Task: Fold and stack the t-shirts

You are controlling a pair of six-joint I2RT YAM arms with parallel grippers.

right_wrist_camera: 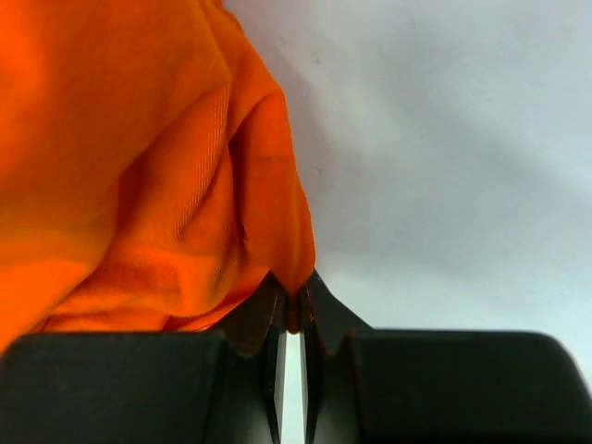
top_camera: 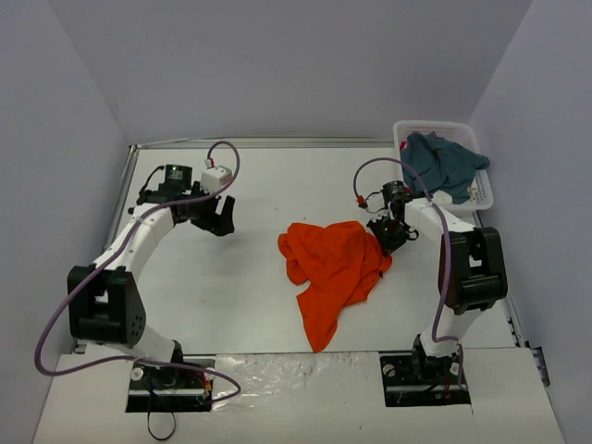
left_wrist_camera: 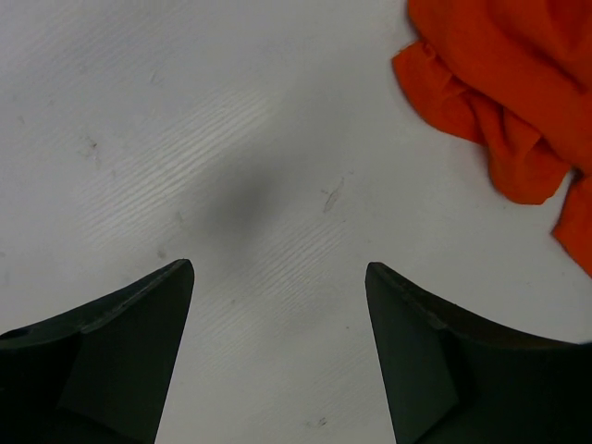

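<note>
An orange-red t-shirt lies crumpled on the table, right of the middle, with one narrow end reaching toward the front edge. At its right edge, my right gripper is low and shut. The right wrist view shows a pinched fold of the orange t-shirt between the tips of the right gripper. My left gripper is open over bare table to the left of the shirt. In the left wrist view nothing lies between the fingers of the left gripper, and part of the shirt shows at upper right.
A white basket with a dark teal cloth inside stands at the back right, behind the right arm. Much of the white table is clear at the left and back.
</note>
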